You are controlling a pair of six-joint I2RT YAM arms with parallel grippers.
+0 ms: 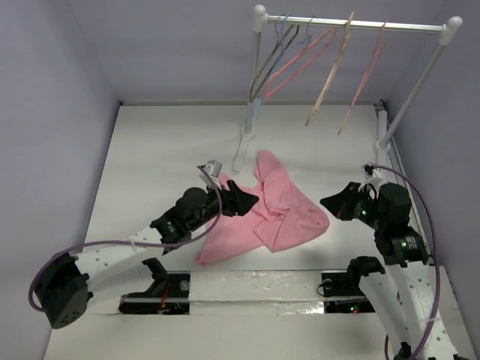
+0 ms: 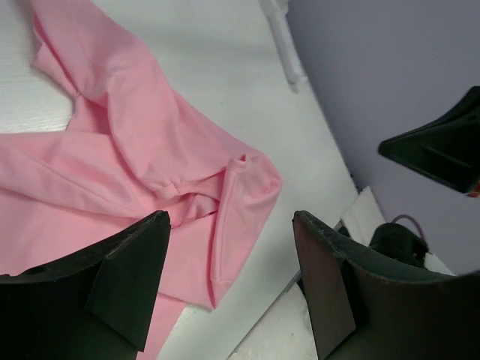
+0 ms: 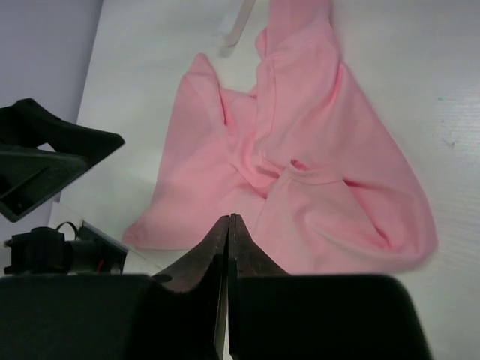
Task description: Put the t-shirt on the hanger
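The pink t-shirt (image 1: 289, 217) lies crumpled and folded over itself on the white table. My left gripper (image 1: 252, 201) is above the shirt's left part in the top view. Its fingers (image 2: 131, 270) stand wide apart in the left wrist view, the shirt (image 2: 150, 142) below and nothing held. To the right of the cloth is my right gripper (image 1: 325, 204), clear of it in the top view. The right fingers (image 3: 217, 259) meet at their tips in the right wrist view, with nothing showing between them. Several hangers, including a pink one (image 1: 304, 64), hang from the rail.
A white rack with a top rail (image 1: 360, 24) stands at the back right, its left foot (image 1: 243, 148) close behind the shirt. A wooden hanger (image 1: 332, 71) and another pink hanger (image 1: 365, 67) hang further right. The table's left side is clear.
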